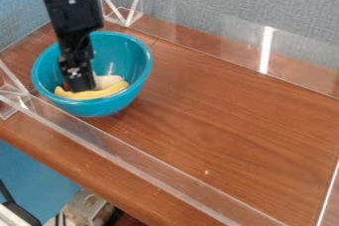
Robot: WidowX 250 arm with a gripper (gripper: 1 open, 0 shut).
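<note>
A teal bowl [130, 89] sits on the wooden table at the left. My black gripper [77, 71] reaches down into the left part of the bowl, open, covering most of what lies there. A yellow banana [95, 93] lies along the front of the bowl, and part of a pale object [109, 79] shows behind it. The red-and-white toy is hidden behind the gripper.
The wooden table [225, 131] is clear to the right. Transparent barriers run along its front and back edges, with a grey padded wall [291, 22] behind.
</note>
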